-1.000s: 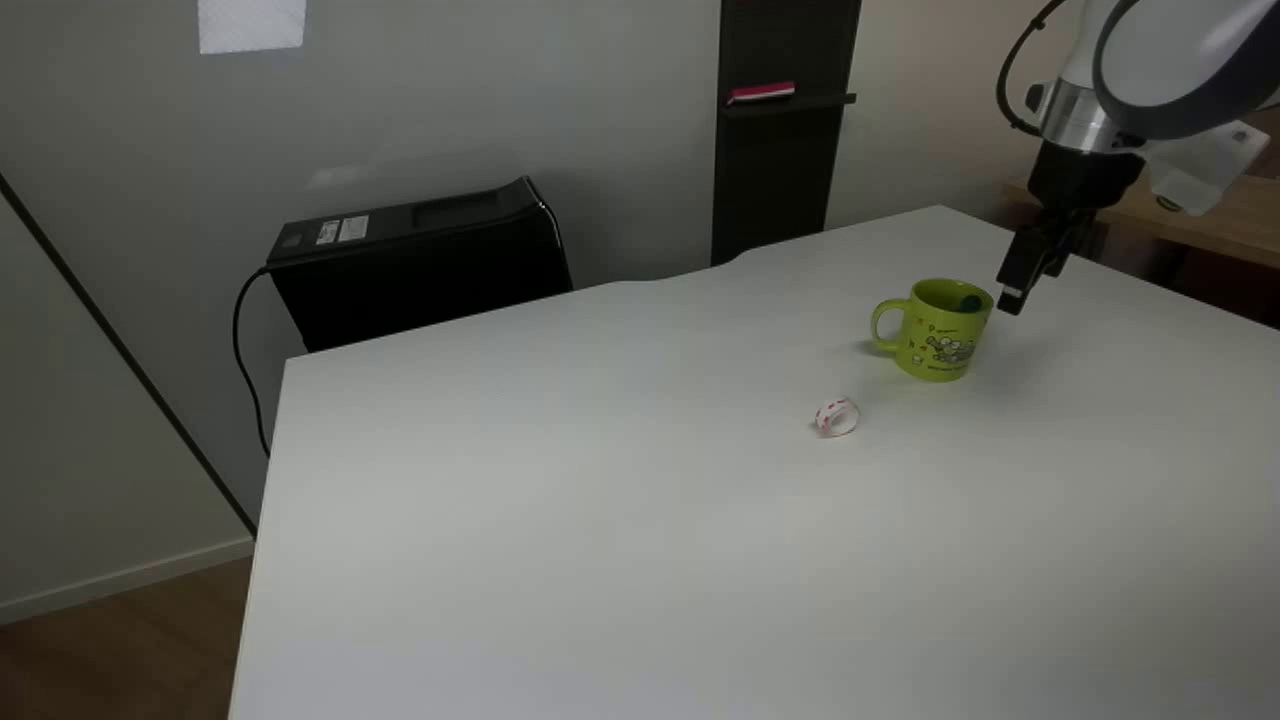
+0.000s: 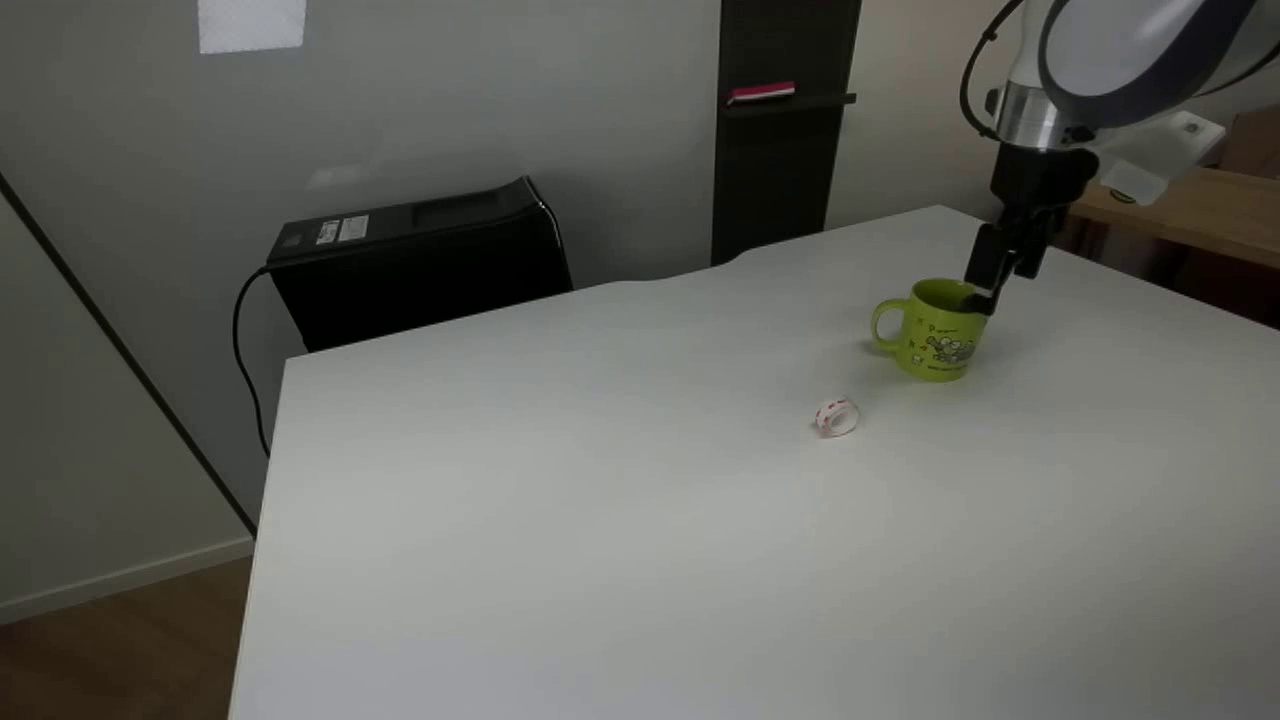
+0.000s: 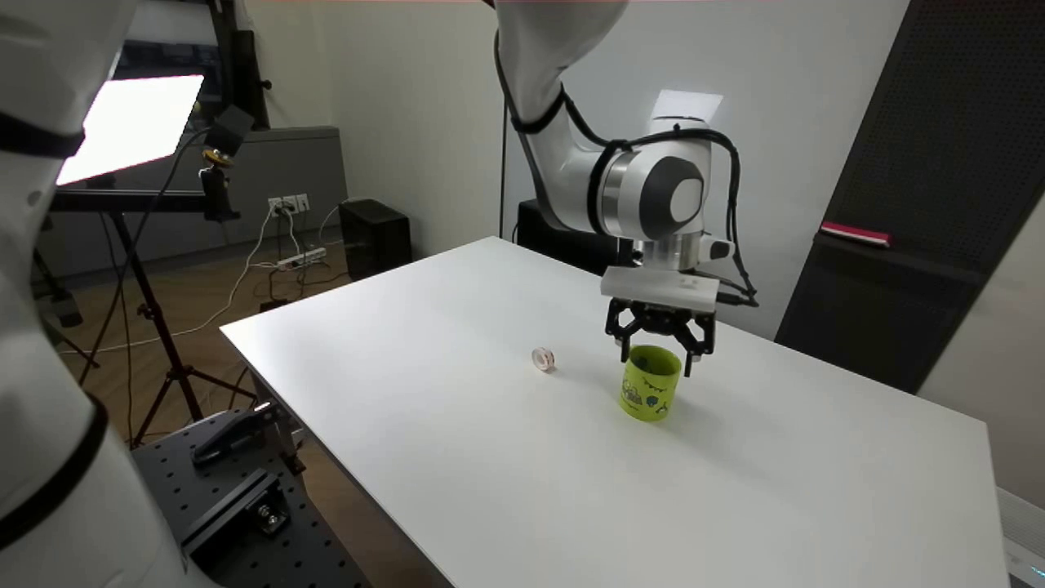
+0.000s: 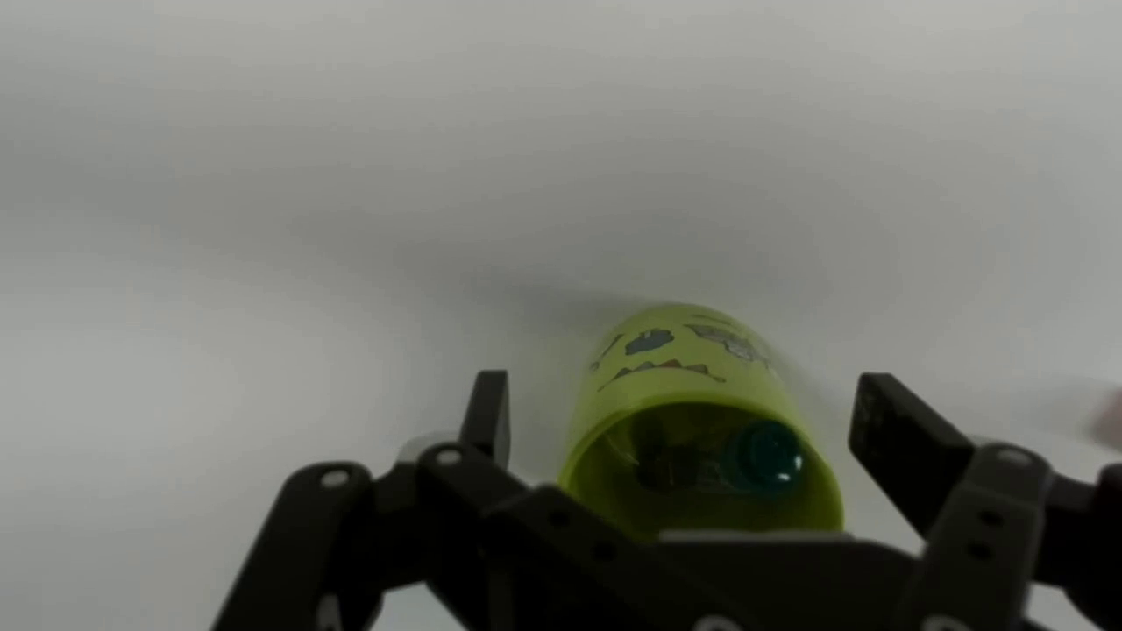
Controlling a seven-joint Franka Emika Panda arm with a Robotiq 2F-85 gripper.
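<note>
A green mug (image 2: 938,336) with printed drawings stands upright on the white table, its handle toward the left in exterior view 1. Inside it the wrist view shows a dark teal rounded item (image 4: 769,456) and something darker beside it, too dim to name. My gripper (image 3: 658,364) is open above the mug, and in exterior view 2 its fingers hang to either side of the rim. From the wrist, the fingers (image 4: 488,415) are wide apart with the mug (image 4: 673,358) seen between them; whether either touches it I cannot tell.
A small white and red tape roll (image 2: 837,418) lies on the table near the mug. Most of the white tabletop (image 2: 540,516) is bare. A black box-shaped unit (image 2: 420,258) stands beyond the table's back edge.
My arm and gripper have moved left in exterior view 1, from beside the mug's right rim to over it. The mug and the tape roll stay in place.
</note>
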